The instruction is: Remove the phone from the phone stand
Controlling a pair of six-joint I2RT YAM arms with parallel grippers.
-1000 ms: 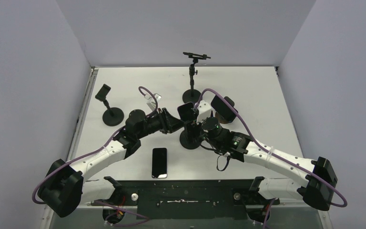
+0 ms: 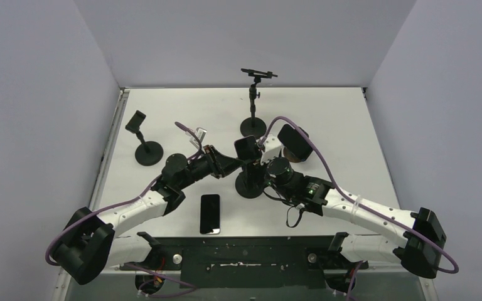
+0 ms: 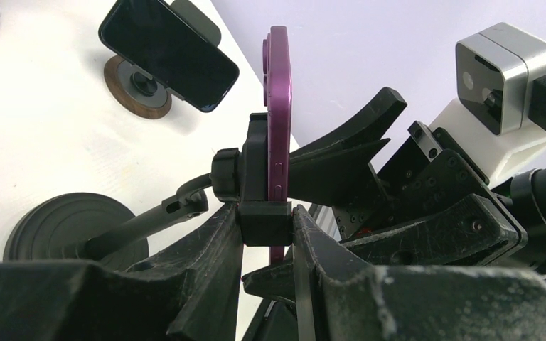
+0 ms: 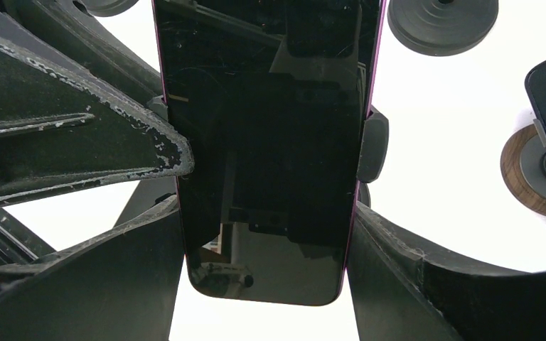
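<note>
A purple-edged phone (image 3: pixel 279 106) with a black screen (image 4: pixel 266 142) is upright in the clamp (image 3: pixel 256 163) of the central stand, whose round base (image 2: pixel 245 187) rests on the table. My left gripper has its fingertips on either side of the clamp's black end block, apparently touching it. My right gripper has its fingers either side of the phone's lower part, at its edges; in the left wrist view its fingers surround the stand's head. Whether either grips firmly is unclear.
A loose phone (image 2: pixel 210 213) lies at the front middle. Other stands stand at the left (image 2: pixel 149 152), back (image 2: pixel 252 127) and right, the last holding a dark phone (image 3: pixel 167 53). The front right of the table is fairly clear.
The central stand moved very slightly toward the front.
</note>
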